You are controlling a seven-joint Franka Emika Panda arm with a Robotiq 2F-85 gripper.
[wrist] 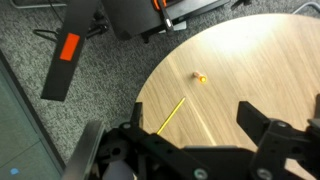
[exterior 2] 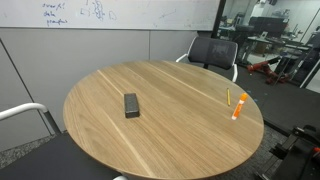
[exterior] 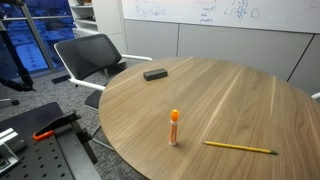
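Observation:
My gripper stands open high above the round wooden table, nothing between its wide-spread fingers; neither exterior view shows it. An orange and white marker (exterior: 174, 128) stands upright near the table's front edge. From above, the marker (wrist: 200, 77) appears as a small orange shape between and beyond the fingertips. To its right in exterior view 1 lies a yellow pencil (exterior: 240, 148). The pencil (wrist: 171, 116) shows nearer the left finger in the wrist view. A dark block, perhaps an eraser (exterior 2: 132, 105), rests on the far side of the table.
The wooden tabletop (exterior: 215, 95) is mostly bare between these objects. A chair (exterior: 88, 58) stands by its left edge. Behind the table rises a whiteboard (exterior: 200, 10) with writing. A dark stand with an orange part (exterior: 44, 135) is at lower left.

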